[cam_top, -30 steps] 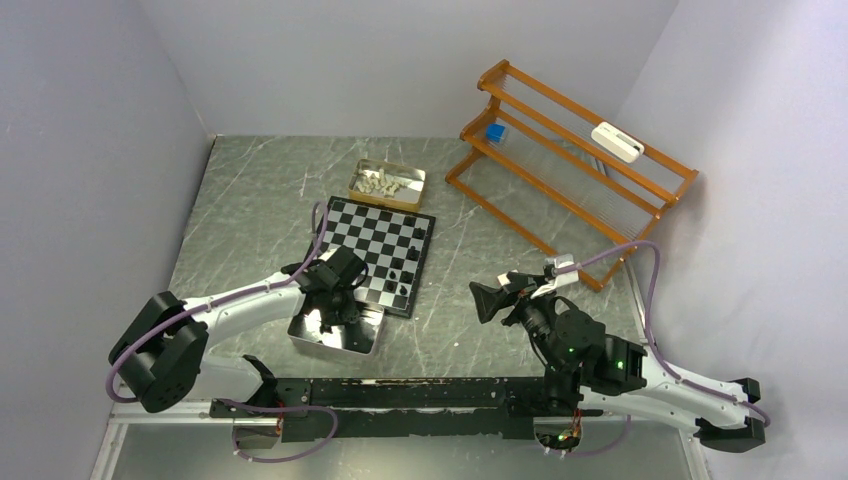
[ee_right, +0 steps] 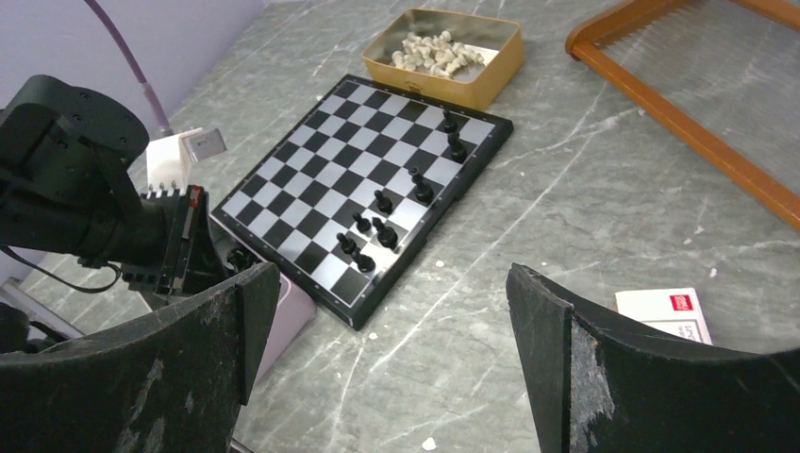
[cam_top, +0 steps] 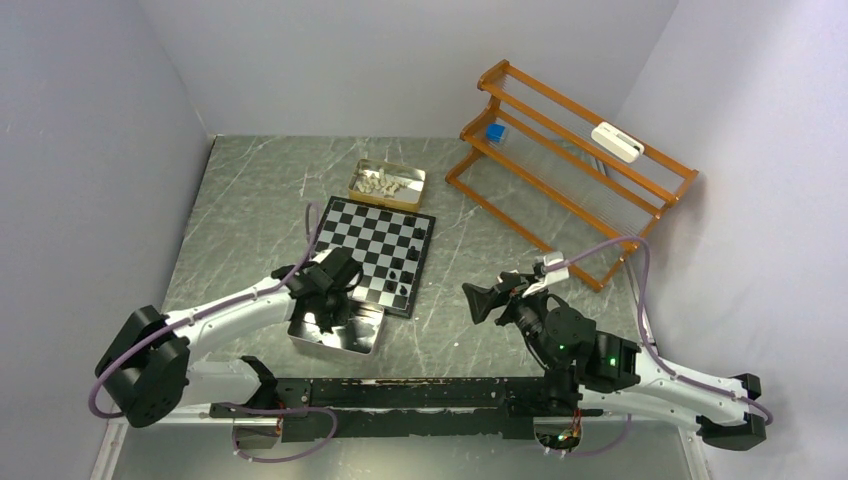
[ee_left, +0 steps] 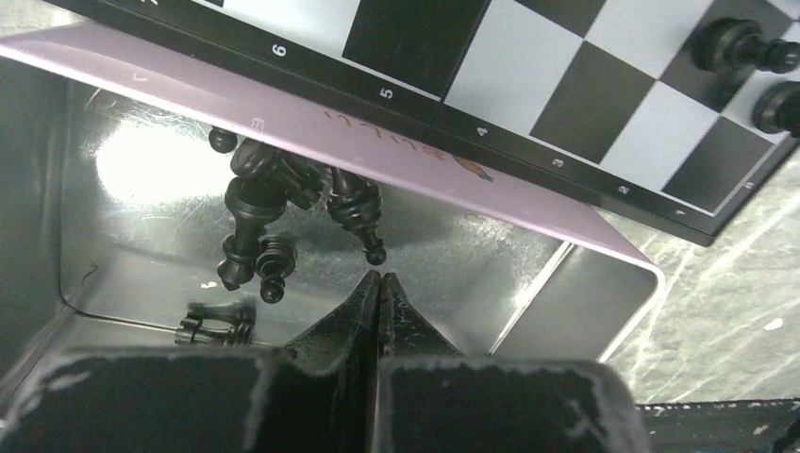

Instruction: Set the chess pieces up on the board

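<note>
The chessboard (cam_top: 370, 235) (ee_right: 330, 160) carries several black pieces along its right side. Below it sits the pink-rimmed metal box (cam_top: 355, 340) (ee_left: 472, 236) with several black pieces (ee_left: 250, 212) lying in it. My left gripper (cam_top: 333, 318) is down over this box, fingertips together just below a piece (ee_left: 354, 212); nothing is between them. My right gripper (cam_top: 485, 300) hangs over the table right of the board, fingers apart with nothing between them.
A yellow box (cam_top: 415, 185) (ee_right: 481, 80) of white pieces stands behind the board. A wooden rack (cam_top: 560, 175) is at the back right, holding a blue item and a white one. The table right of the board is mostly clear.
The left arm's rear joints have swung toward the left and front, its gripper staying over the box. The left gripper's fingers closed just short of a black piece in there and missed it. The right gripper has shifted slightly left.
</note>
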